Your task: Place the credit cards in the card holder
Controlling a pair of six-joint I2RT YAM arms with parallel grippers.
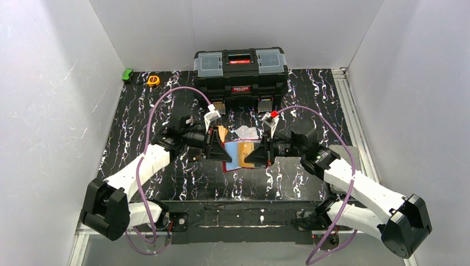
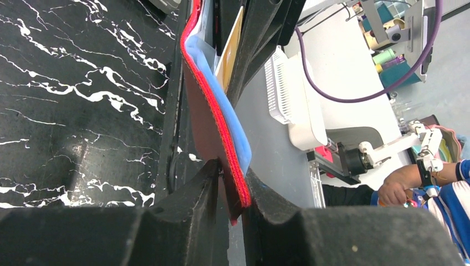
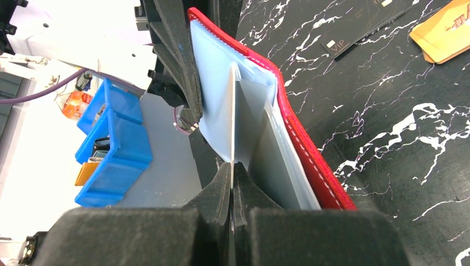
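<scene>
The card holder [image 1: 233,153], blue inside with a red edge, is spread open between my two grippers. My left gripper has its fingers on both faces of the holder's left end, not shut on it. A gold card [image 1: 245,151] is in my right gripper, which is shut on it; there the card [image 3: 233,119] shows edge-on as a thin line. It stands over the holder's inside, against the clear pocket [image 3: 260,111]. Whether its lower edge is in a slot cannot be told. In the left wrist view the gold card [image 2: 228,52] rises beside the blue lining.
Loose gold cards [image 1: 223,133] and pale cards [image 1: 246,132] lie behind the holder. Black VIP cards [image 3: 354,33] rest on the marbled table. A toolbox [image 1: 240,77] stands at the back; the table's front is clear.
</scene>
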